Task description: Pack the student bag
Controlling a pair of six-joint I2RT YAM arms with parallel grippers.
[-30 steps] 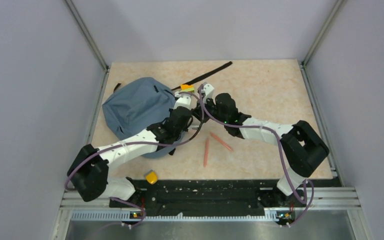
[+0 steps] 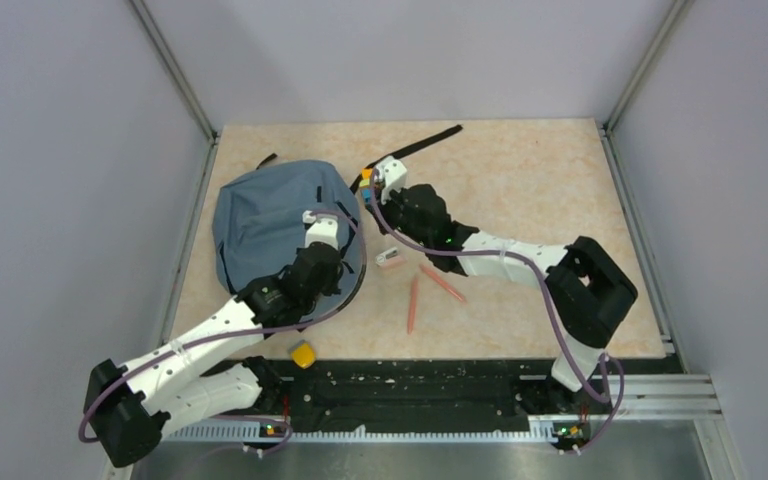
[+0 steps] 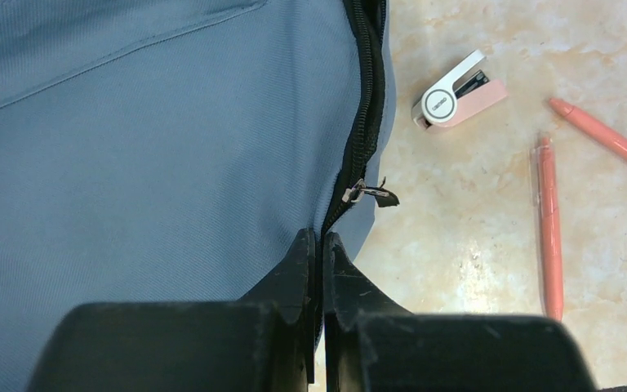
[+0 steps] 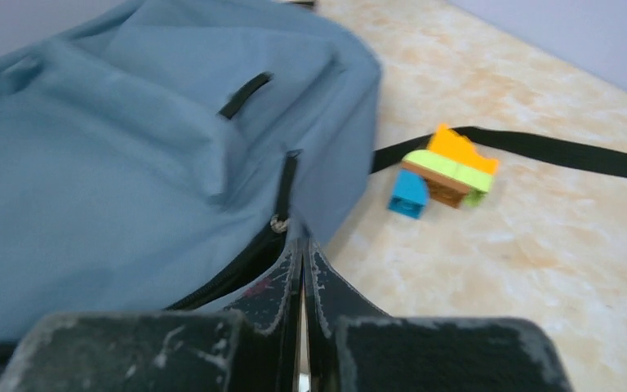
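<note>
A blue-grey bag lies on the left of the table; its black zipper runs along the right edge in the left wrist view. My left gripper is shut at that edge, by the zipper pull; whether any cloth is between the fingers is unclear. My right gripper is shut above the bag's side, in front of the coloured blocks. A white-pink stapler and two salmon pens lie right of the bag.
A yellow object sits at the front edge below the bag. A black strap lies at the back. The table's right side is mostly clear apart from my right arm.
My left gripper has moved left and toward the front, with the bag shifting and spreading. My right gripper has moved left and toward the back.
</note>
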